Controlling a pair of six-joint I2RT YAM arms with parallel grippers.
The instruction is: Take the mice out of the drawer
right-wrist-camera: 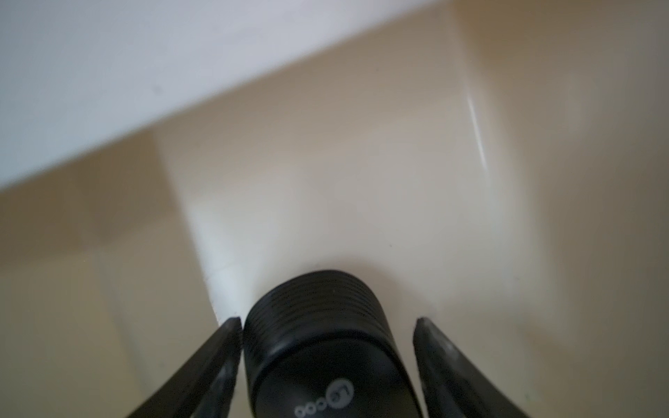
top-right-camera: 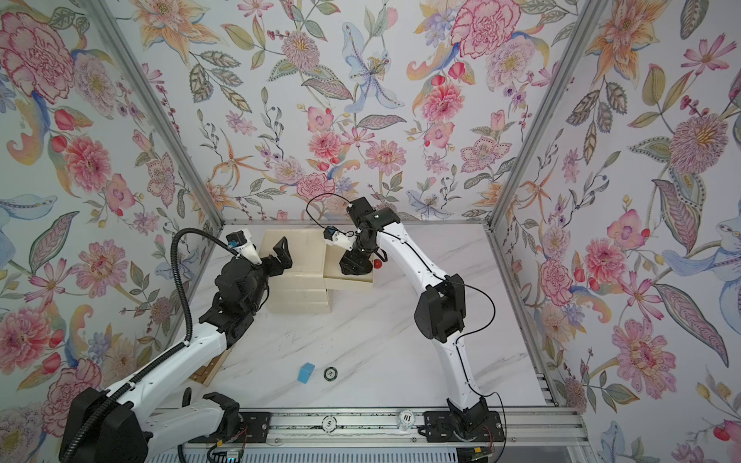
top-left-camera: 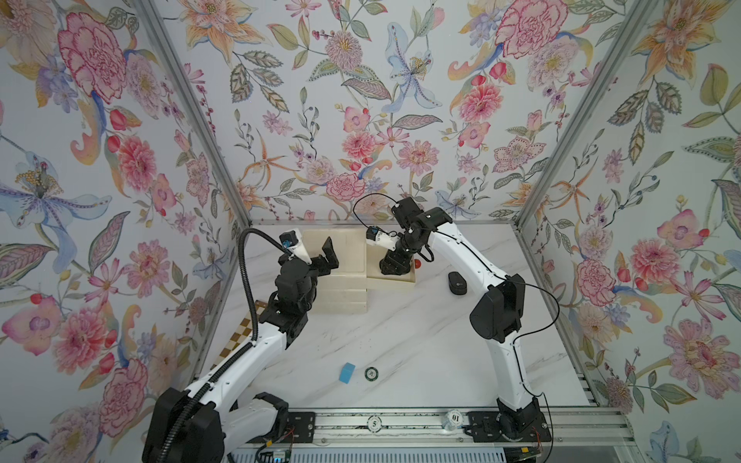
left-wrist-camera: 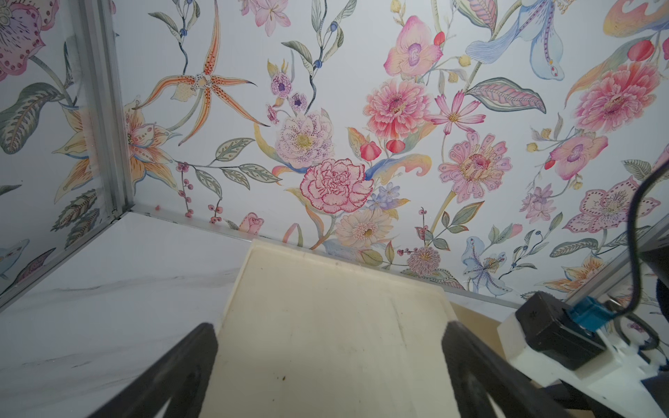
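In the right wrist view a black mouse with a ribbed end and white lettering rests on the floor of the pulled-out cream drawer. My right gripper straddles it, part open. Its left finger is at or very close to the mouse's side, and a small gap shows at the right finger. From above, the arm hides much of this mouse. A second dark mouse lies on the table to the right of the drawer. Over the cabinet my left gripper stays open, with nothing between its fingers.
Beside the drawer's right end is a small red object. A blue piece and a round dark disc lie near the table's front. The table's centre and right front are clear.
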